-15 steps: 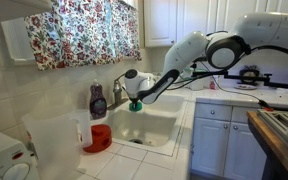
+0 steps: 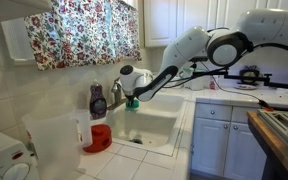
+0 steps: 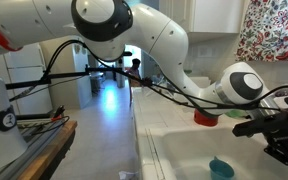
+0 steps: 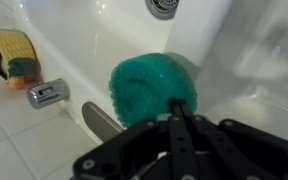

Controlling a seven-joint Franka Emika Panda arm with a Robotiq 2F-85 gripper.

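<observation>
A fuzzy green cloth or sponge [image 4: 149, 85] lies below my gripper in the wrist view, over the white sink. My gripper looks shut, its dark fingers overlapping the green item's near edge. Whether any of it is pinched between the fingertips cannot be told. From exterior view 1, the green item [image 2: 132, 103] shows directly under the wrist, near the faucet side of the sink. A teal item [image 3: 221, 168] appears in the basin in exterior view 2, left of the dark gripper parts.
The white sink [image 2: 152, 128] surrounds the work. Beside it stand a dark soap bottle [image 2: 97, 102] and a red bowl [image 2: 99, 138]. In the wrist view, a yellow item [image 4: 14, 55] and a metal fitting [image 4: 49, 93] sit on the rim. Tiled counter in front is clear.
My wrist has shifted slightly above the sink, and a little less of the green item shows beneath it. The surrounding objects have stayed put.
</observation>
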